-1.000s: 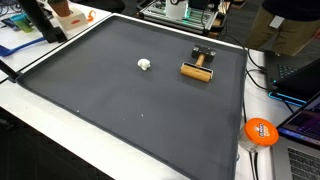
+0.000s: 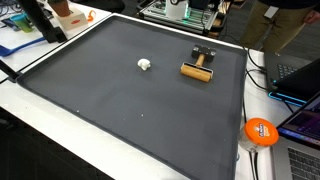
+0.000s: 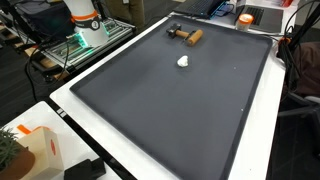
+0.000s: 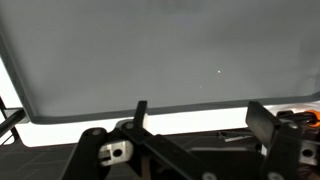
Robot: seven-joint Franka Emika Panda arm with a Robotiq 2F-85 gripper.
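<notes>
On the grey tray (image 2: pixel 120 105) lie a small white lump (image 2: pixel 144 64) and a wooden-headed tool with a dark part (image 2: pixel 198 68). In exterior view 2 the white lump (image 3: pixel 183 61) sits near the tray's far half, with the tan and black tool (image 3: pixel 186 35) beyond it. The wrist view shows my gripper with its two dark fingers spread wide apart, open, and nothing between them. Bare tray surface (image 4: pixel 170 50) and its near rim fill the view ahead. Neither the lump nor the tool appears there.
An orange-lidded container (image 2: pixel 260 133) and laptops (image 2: pixel 296 82) stand beside the tray. A plant pot (image 3: pixel 14 155) and a white and orange box (image 3: pixel 40 145) are at the near left in exterior view 2. Much of the tray is clear.
The tray, the white lump and the tool have not moved. At the top right, the person standing beyond the table has shifted slightly.
</notes>
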